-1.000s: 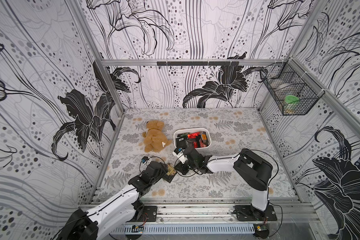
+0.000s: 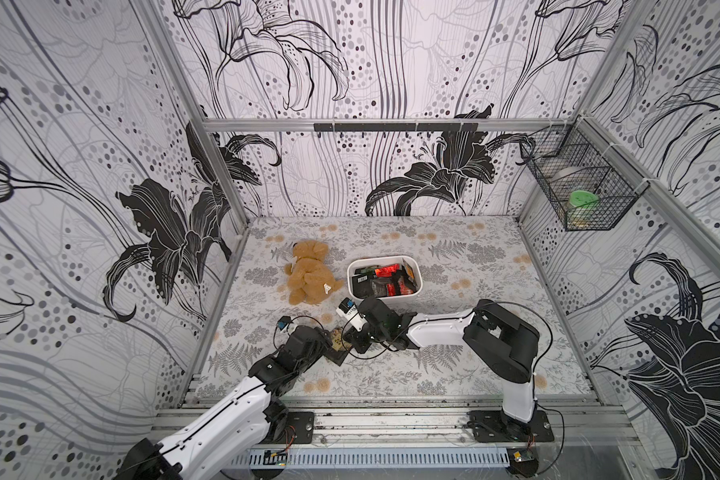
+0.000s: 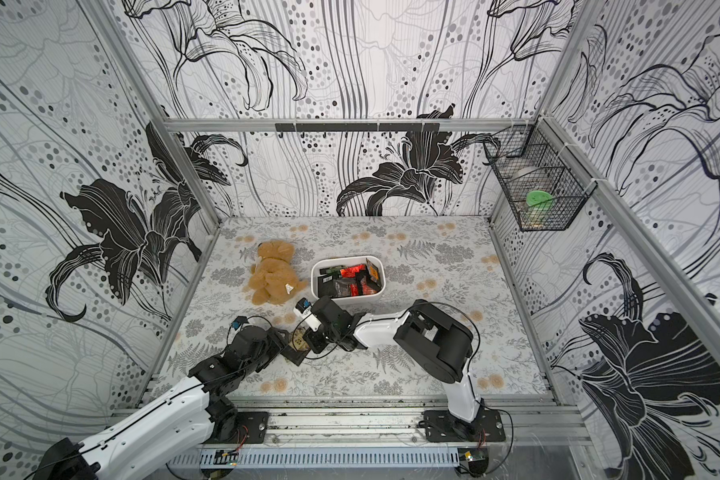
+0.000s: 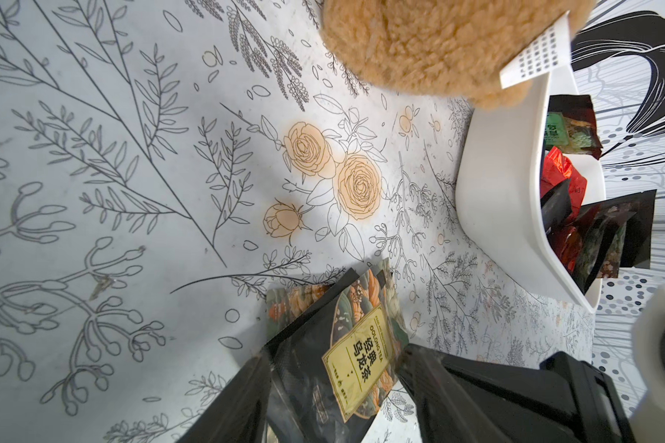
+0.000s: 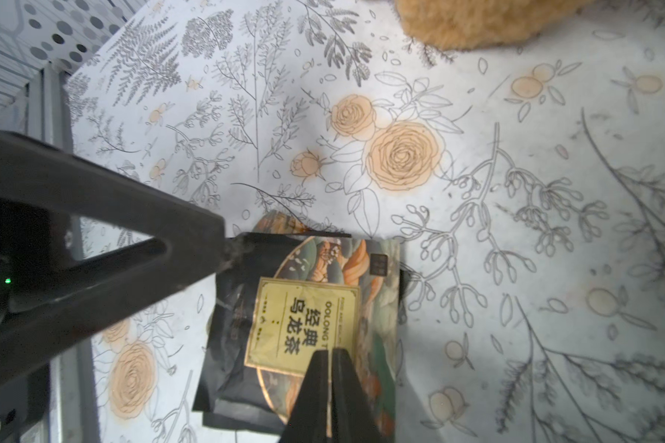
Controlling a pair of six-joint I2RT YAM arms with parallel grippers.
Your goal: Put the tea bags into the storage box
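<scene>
Two overlapping dark tea bags (image 4: 365, 354), the upper one with a yellow label, lie on the table between my arms. My left gripper is at their near left side, its fingers apart with the bags in view between them; I cannot tell whether the fingers touch them. From the other side, my right gripper is shut with its fingertips over the label of the upper bag (image 5: 306, 317), nothing clear between them. Behind the arms stands the white storage box (image 2: 350, 281), holding several black and red packets (image 2: 387, 272).
A brown teddy bear (image 2: 310, 273) lies left of the box, close to its wall. High on the right wall hangs a black wire basket (image 2: 588, 180) with a green-lidded item (image 2: 583, 198). The table's right side and back are otherwise free.
My right gripper has moved a little left and nearer the front edge, over the tea bags. The left arm has shifted slightly. Bear and box have stayed put.
</scene>
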